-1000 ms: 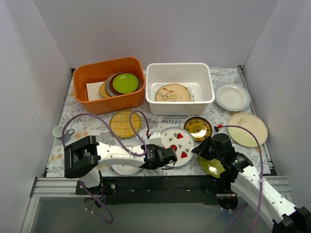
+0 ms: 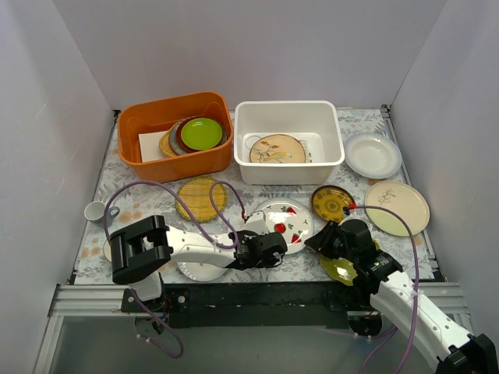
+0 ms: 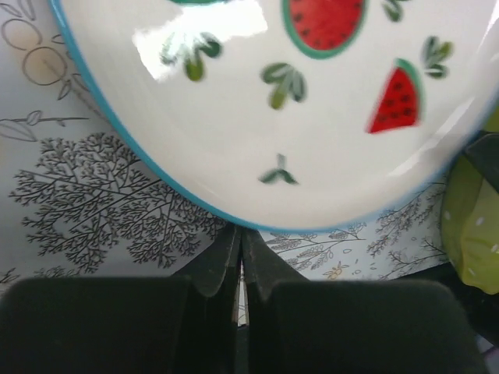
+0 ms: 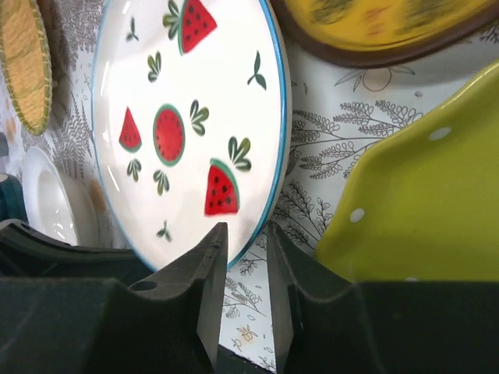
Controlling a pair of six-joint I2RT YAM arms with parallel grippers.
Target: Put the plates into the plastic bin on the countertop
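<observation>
The white watermelon plate with a blue rim lies mid-counter between both arms. In the left wrist view my left gripper is shut with nothing between its fingers, and the plate's rim is just outside its tips. My right gripper has a gap between its fingers; the plate's right edge runs beside and behind that gap. The white plastic bin holds a tan plate. In the orange plastic bin are several plates, with a green plate on top.
A yellow-brown plate and a lime plate crowd the right arm. On the counter are a woven yellow plate, a white plate, a cream plate and a cup. Part of another white plate shows under the left arm.
The watermelon plate shifted. The yellow-brown plate slid right.
</observation>
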